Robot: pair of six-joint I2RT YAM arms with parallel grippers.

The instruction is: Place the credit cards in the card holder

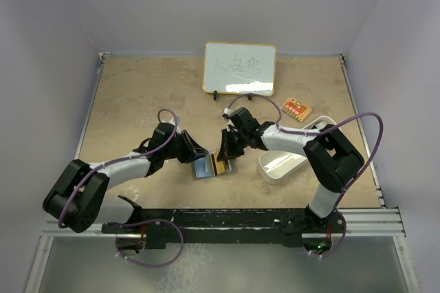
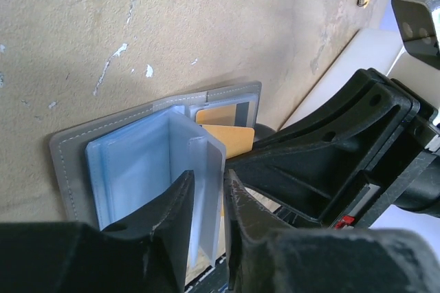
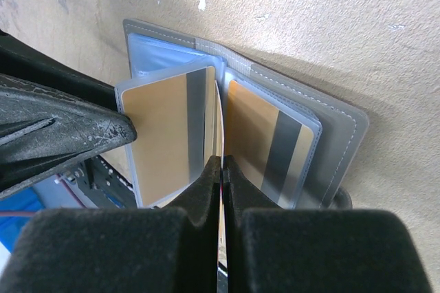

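Note:
The card holder (image 3: 330, 117), grey with stitched edges and clear sleeves, lies spread on the table below both grippers. In the right wrist view, a gold card with a dark stripe (image 3: 158, 124) shows in the left sleeve and another card (image 3: 261, 135) in the right one. My right gripper is shut on the thin edge of a gold card standing between them, seen nearly edge-on. My left gripper is part open, its fingers close on either side of a raised bluish sleeve (image 2: 196, 148). The left part of the holder looks blue in the top view.
A white tray (image 1: 275, 176) stands right of the holder, near the right arm. Behind are a small whiteboard (image 1: 239, 67) and an orange notebook (image 1: 295, 109). The table's left and back left are bare.

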